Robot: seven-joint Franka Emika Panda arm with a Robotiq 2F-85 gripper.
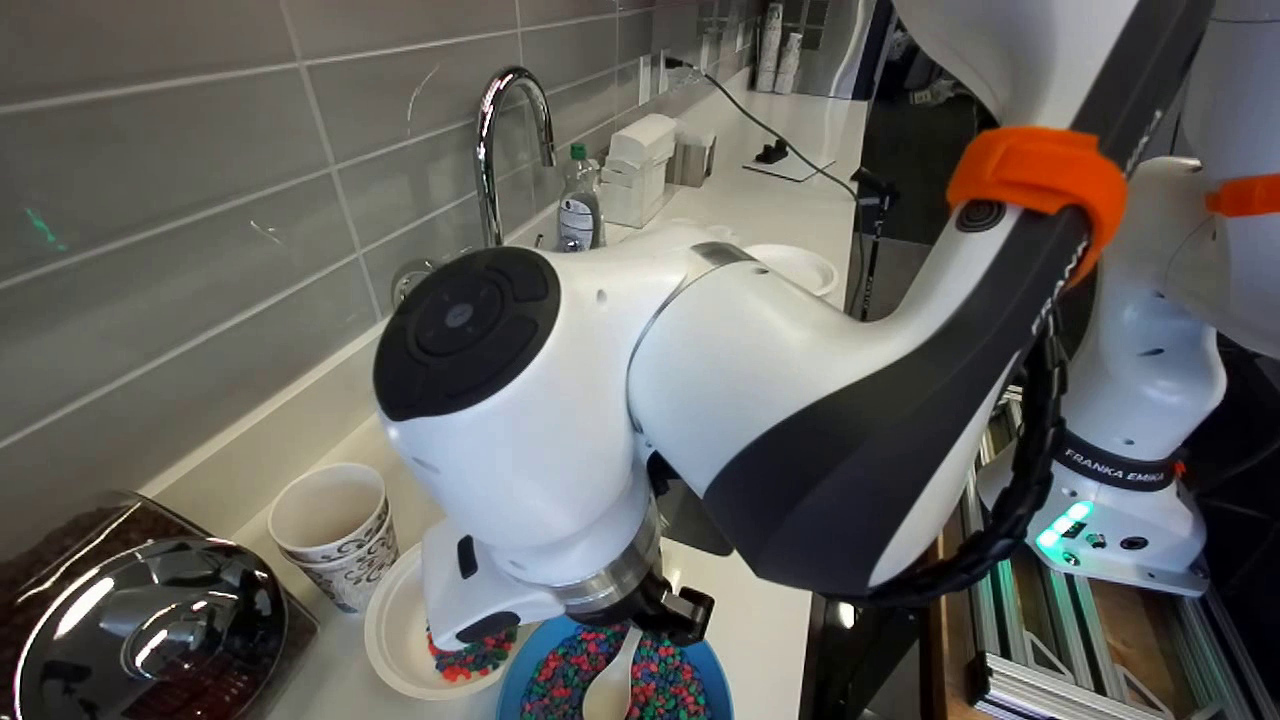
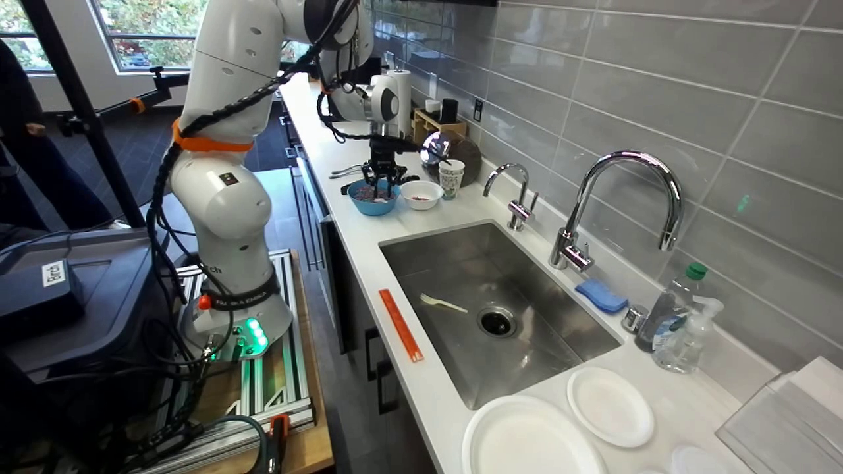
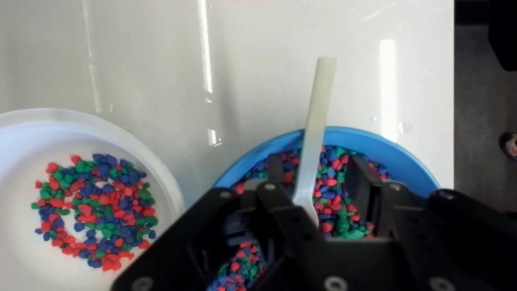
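A white spoon (image 3: 314, 111) lies in the blue bowl (image 3: 387, 150), its handle leaning over the rim in the wrist view. Coloured pebbles (image 3: 334, 189) in red, green and blue fill that bowl. My gripper is over the bowl with its fingers spread, one on each side of the spoon, and gaps show on both sides. In exterior view 1 the spoon's scoop (image 1: 608, 692) is down at the pebbles, below the gripper (image 1: 656, 634). A white bowl (image 3: 150, 160) beside it holds a smaller spread of pebbles.
Stacked paper cups (image 1: 339, 528) and a shiny metal lid (image 1: 156, 624) stand near the wall. The sink (image 2: 442, 268) holds a light plastic utensil (image 2: 442, 303). An orange strip (image 2: 400, 325) lies along the counter edge. Bare counter (image 3: 271, 63) shows around the handle end.
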